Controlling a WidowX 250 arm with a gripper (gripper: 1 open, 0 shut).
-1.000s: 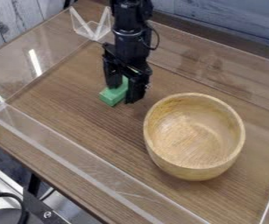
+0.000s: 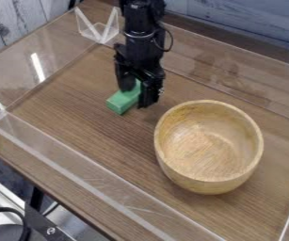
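The black robot arm reaches down from the top centre of the view, its gripper [image 2: 139, 90] low over a small green object [image 2: 122, 102] on the wooden table. The gripper is open, its dark fingers around or just above the green object's upper right part; whether they touch it cannot be told.
A large round wooden bowl [image 2: 207, 143] stands at the right front of the table. A clear plastic object sits at the back left near the top. The left and middle front of the table are clear; black cables lie at the lower left corner.
The arm and gripper have shifted slightly to the right. The green object and the bowl appear unmoved.
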